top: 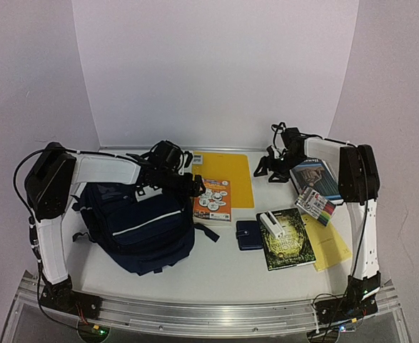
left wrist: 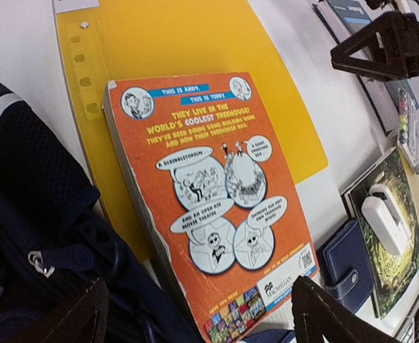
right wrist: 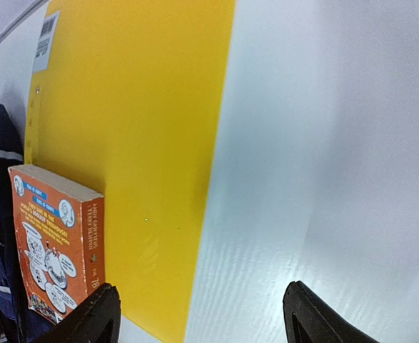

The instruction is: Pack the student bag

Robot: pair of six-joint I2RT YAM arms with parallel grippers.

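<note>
The dark blue backpack (top: pixel 148 232) lies on the left of the table, its far end hidden under my left arm. Against its right side is an orange treehouse book (top: pixel 213 200), lying on a yellow folder (top: pixel 242 179). My left gripper (top: pixel 195 174) hovers at the bag's edge by the book; in the left wrist view its fingers (left wrist: pixel 323 314) are wide apart, with the orange book (left wrist: pixel 216 186) below them, not gripped. Right of the folder, my right gripper (top: pixel 270 171) is open over bare table, nothing between its fingers.
To the right lie a dark blue wallet (top: pixel 249 235), a green-and-black book (top: pixel 288 246) with a white stapler-like object (top: pixel 272 225) on it, a marker pack (top: pixel 315 206), another yellow folder (top: pixel 330 246) and a blue-covered book (top: pixel 322 179). The front middle is clear.
</note>
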